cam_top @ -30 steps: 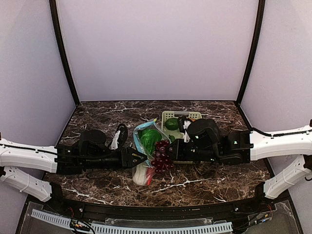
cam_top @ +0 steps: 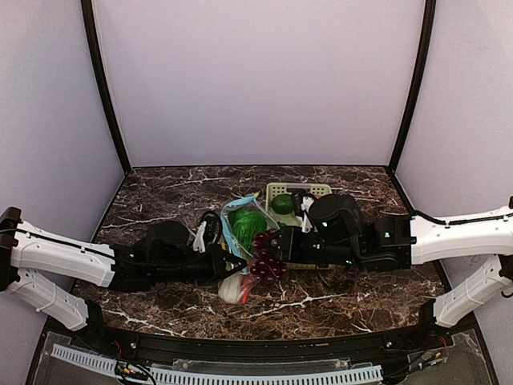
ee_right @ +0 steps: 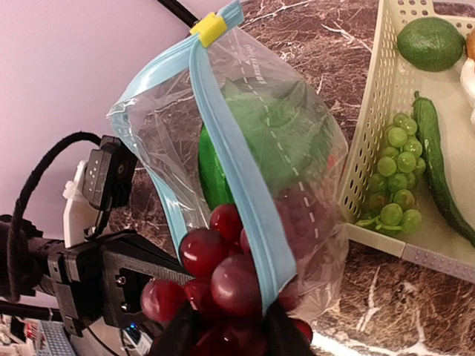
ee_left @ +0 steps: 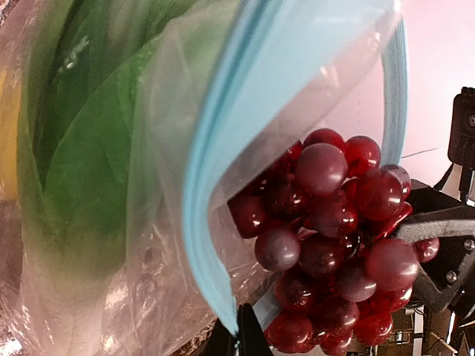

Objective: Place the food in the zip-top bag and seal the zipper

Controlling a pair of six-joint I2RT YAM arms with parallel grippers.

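The clear zip bag (ee_right: pixel 274 126) with light-blue zipper (ee_left: pixel 223 148) and yellow slider (ee_right: pixel 208 30) holds a green item (ee_left: pixel 89 148) and some pale food. My left gripper is shut on the bag's zipper edge at its front. A bunch of red grapes is at the bag's mouth, partly behind the plastic in the right wrist view. My right gripper is at that bunch; the grapes hide its fingertips, so whether it is open or shut is hard to see.
A cream basket (ee_right: pixel 364 148) behind and right holds an avocado (ee_right: pixel 429 43), green grapes (ee_right: pixel 397 170), a cucumber (ee_right: pixel 438 163) and other food. Bare marble counter (cam_top: pixel 160 192) surrounds them.
My left gripper has moved in to the bag's edge and shut on it. The bag's top and the grapes have shifted slightly; the right arm has barely moved.
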